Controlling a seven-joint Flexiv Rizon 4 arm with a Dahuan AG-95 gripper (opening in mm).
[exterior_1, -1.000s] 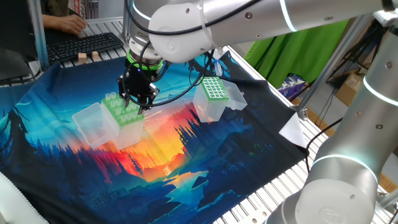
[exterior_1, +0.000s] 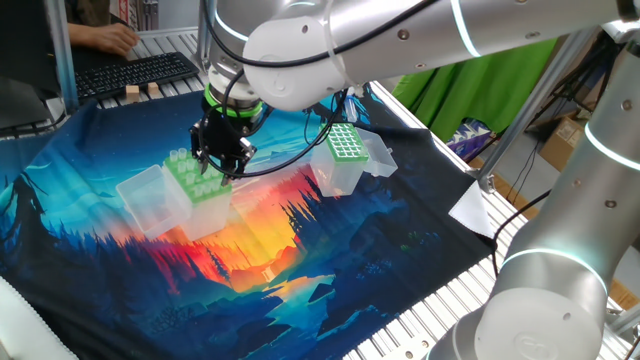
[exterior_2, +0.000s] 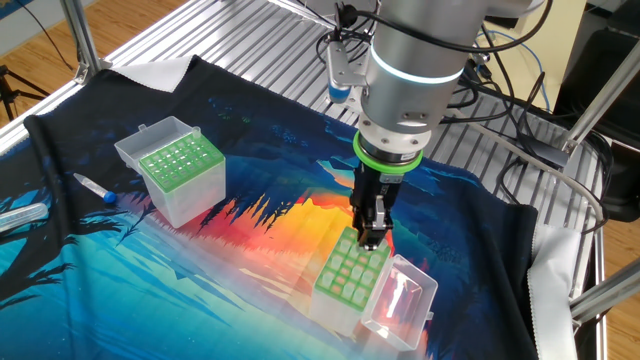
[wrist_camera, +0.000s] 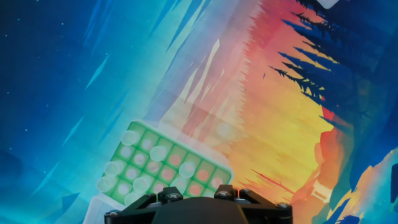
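Note:
My gripper stands open, its two fingertips apart with nothing visible between them. It hovers over the near edge of a green-topped rack (wrist_camera: 146, 163) whose clear tube or tip tops stick up from some cells, while other cells look empty. In exterior view 1 this rack (exterior_1: 198, 190) sits on a frosted box, with the gripper (exterior_1: 222, 160) above its right side. Exterior view 2 has the gripper (exterior_2: 374, 240) over the rack's far edge; whether it touches is unclear. A second green-topped rack box (exterior_2: 185, 165) shows an open grid, with no tops standing up.
Clear hinged lids lie open beside both boxes, one lid (exterior_2: 400, 300) near the gripper. A blue-capped pen (exterior_2: 97, 188) lies on the patterned cloth (exterior_2: 130, 290). A black cable (exterior_1: 300, 150) loops by the wrist. The cloth's front area in exterior view 1 is free.
The arm has shifted very slightly, with the gripper staying over the same rack. Both boxes are where they were.

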